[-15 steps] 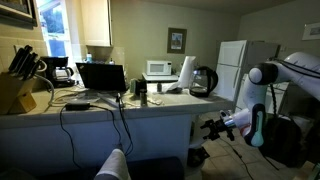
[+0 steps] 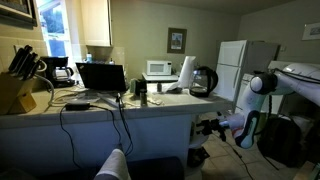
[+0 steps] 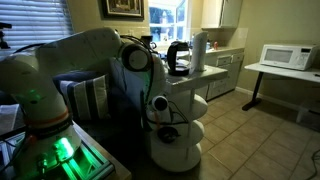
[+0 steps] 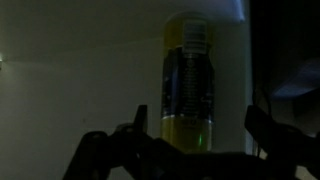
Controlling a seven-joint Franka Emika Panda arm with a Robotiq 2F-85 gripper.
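Note:
A slim cylinder (image 4: 188,90), like a bottle or can with yellow ends and a dark label, fills the middle of the wrist view. My gripper is open, one dark finger low on each side of it, with gaps showing either side. Whether the fingers reach around it is hard to tell. From outside, the gripper (image 2: 207,127) is low beside the counter's right end. In exterior view 2 the gripper (image 3: 166,131) is dark against the rounded white shelves (image 3: 185,157); the cylinder cannot be made out there.
Above, the counter (image 2: 60,117) carries a kettle (image 2: 204,80), a laptop (image 2: 101,77) and a knife block (image 2: 14,94). Tiled floor (image 3: 245,145) lies open right of the shelves. Shelf surfaces lie close around the gripper.
The arm has come down and somewhat leftward over the last second, its elbow lower in exterior view 1. The gripper has shifted only slightly beside the counter end.

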